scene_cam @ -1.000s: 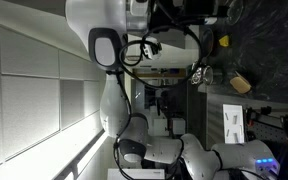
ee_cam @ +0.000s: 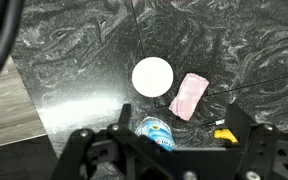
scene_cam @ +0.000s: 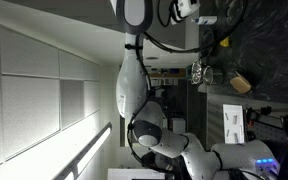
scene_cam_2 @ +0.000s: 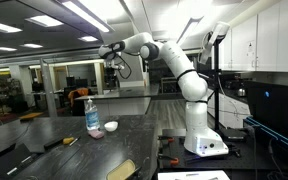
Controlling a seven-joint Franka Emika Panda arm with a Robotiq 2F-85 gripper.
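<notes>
The gripper is open at the bottom of the wrist view, its dark fingers spread wide with nothing held. It looks down on a dark, marbled tabletop from some height. A white round bowl or lid [ee_cam: 152, 77] is near the middle, with a folded pink cloth [ee_cam: 189, 96] to its right. Partly hidden by the gripper's lower edge is a blue and white canister [ee_cam: 156, 131]. A small yellow and black item [ee_cam: 225, 135] is beside the right finger. In exterior view 2 the gripper [scene_cam_2: 110, 60] hangs high above the table's far side.
The canister [scene_cam_2: 91, 115] stands upright on the table near the white bowl [scene_cam_2: 111, 126]. Closer to the arm's base sits a tan block or board [scene_cam_2: 122, 169]. A dark cable crosses the wrist view's upper left corner. Much of the tabletop [scene_cam_2: 44, 165] is bare.
In exterior view 1 the arm has swung right and upward, away from the white wall panels. The objects visible on the table have not shifted.
</notes>
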